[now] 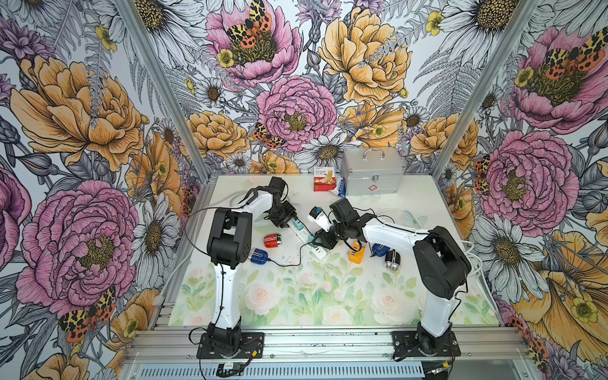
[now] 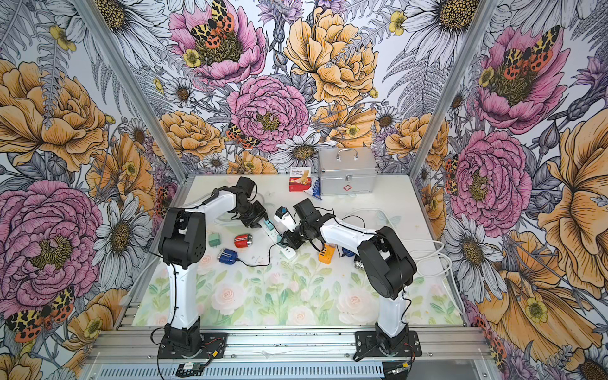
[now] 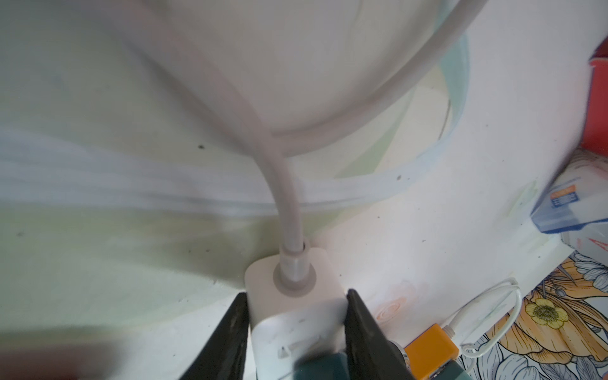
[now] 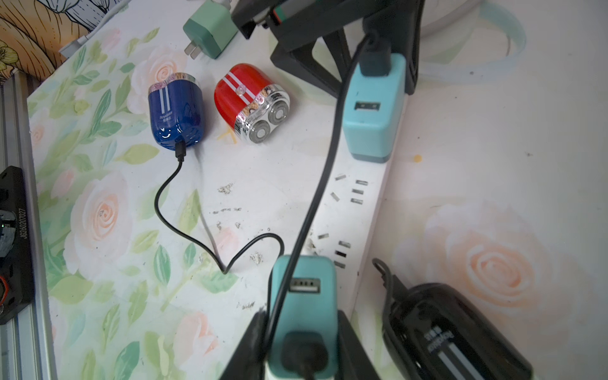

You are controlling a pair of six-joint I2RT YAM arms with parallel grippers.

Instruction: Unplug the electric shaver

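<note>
A white power strip (image 4: 348, 209) runs diagonally across the table. My left gripper is shut around the strip's end, where a thick grey cable enters. Near that hand, a teal adapter (image 4: 375, 117) with a black plug sits on the strip. A second teal adapter (image 4: 304, 310) is between the fingers of my right gripper, which is shut on its sides over the strip; whether its prongs are seated is hidden. A blue shaver (image 4: 176, 110) trails a black cord toward this adapter. A black shaver (image 4: 452, 335) with a cord lies right of the strip.
A red shaver (image 4: 250, 101) and a green adapter (image 4: 212, 28) lie loose on the left. Close to the right arm are an orange adapter (image 1: 356, 253) and another dark shaver (image 1: 392, 259). A metal case (image 1: 371, 174) and small red box (image 1: 324, 180) stand at the back.
</note>
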